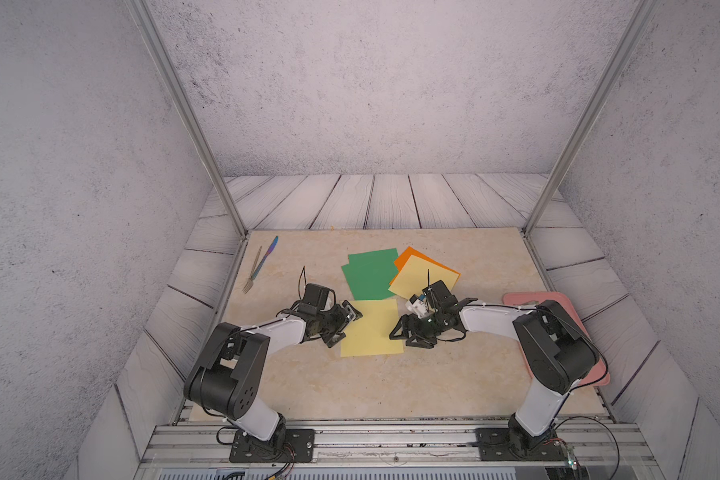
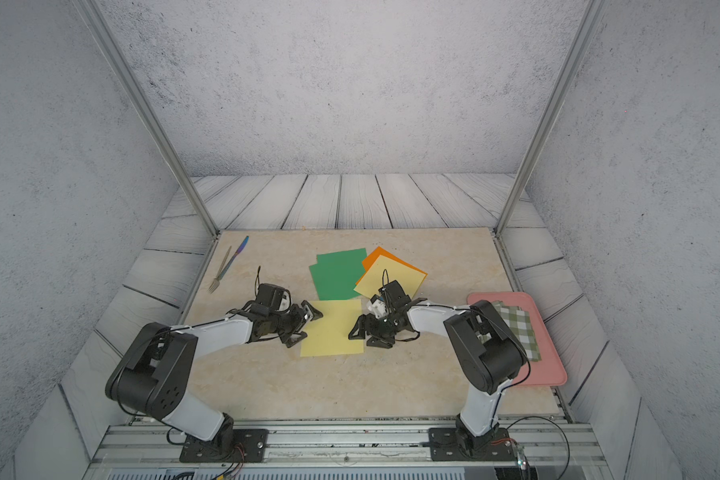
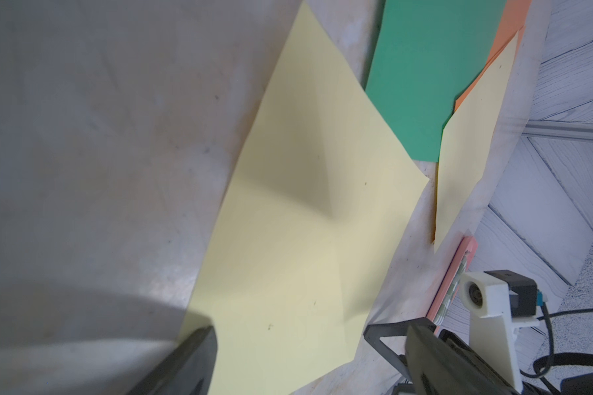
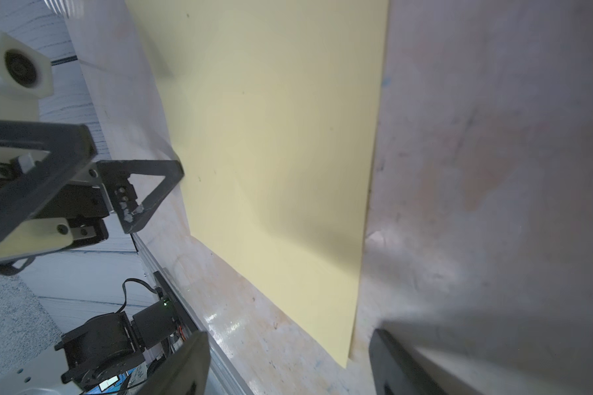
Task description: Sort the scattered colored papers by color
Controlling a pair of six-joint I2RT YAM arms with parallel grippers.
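A yellow sheet lies in the middle foreground between my grippers. Behind it two green sheets overlap, beside an orange sheet with a second yellow sheet on top. My left gripper is open at the yellow sheet's left side; in the left wrist view its fingers straddle the sheet's edge. My right gripper is low at the right edge, its fingers apart; in the right wrist view the sheet's corner lies between them, with no grip visible.
A pink tray with a checked cloth sits at the right. Cutlery lies at the back left. The front of the tabletop is otherwise clear.
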